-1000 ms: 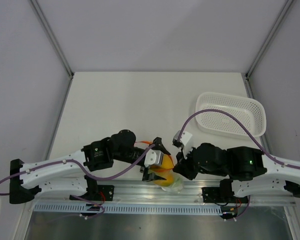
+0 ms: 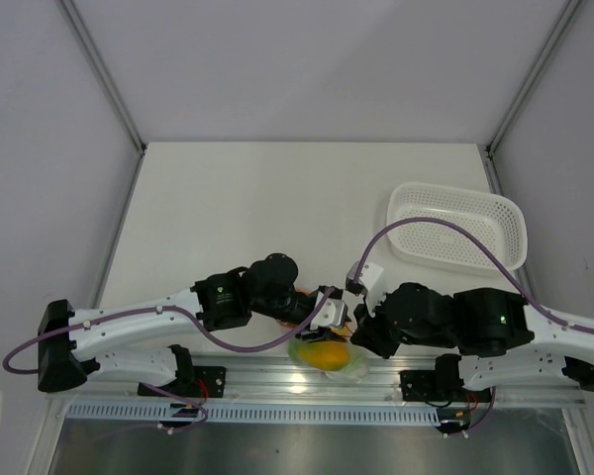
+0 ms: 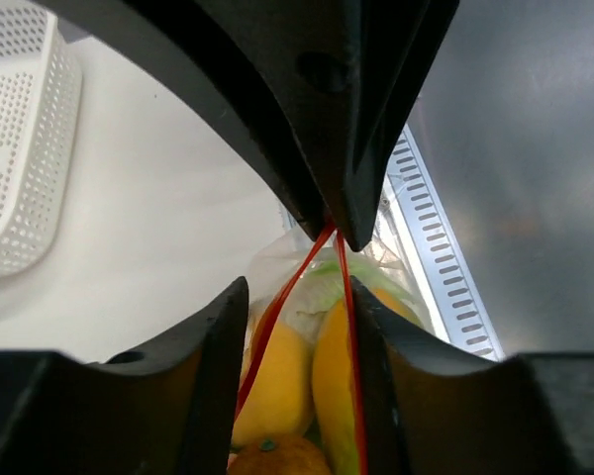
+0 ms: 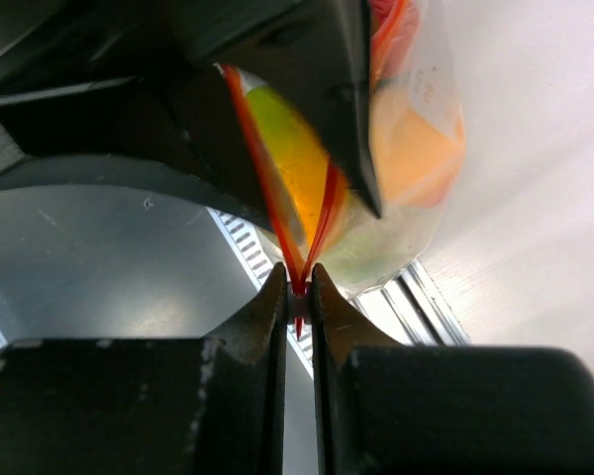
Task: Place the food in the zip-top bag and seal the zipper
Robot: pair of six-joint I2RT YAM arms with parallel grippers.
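Note:
A clear zip top bag [image 2: 348, 372] holds yellow food [image 2: 322, 354], with an orange fruit [image 3: 277, 461] also inside. Its red zipper shows as two separate strips [image 3: 269, 341] that converge at the right gripper. My right gripper is shut on that end of the zipper, where a little red pokes out beyond the fingertips. My left gripper stands part open around the two strips, close beside the right one; each finger is on an outer side of them. The top view hides much of the bag's mouth under both grippers.
At the right of the table is an empty white basket [image 2: 457, 227]. A metal rail [image 2: 247, 409] runs along the front edge, below the bag. The white table [image 2: 267, 203] is clear behind the arms, while the two grippers leave little room between them.
My left gripper has moved right along the bag, close up to the right gripper, and its fingers look narrower. The right arm has stayed almost still.

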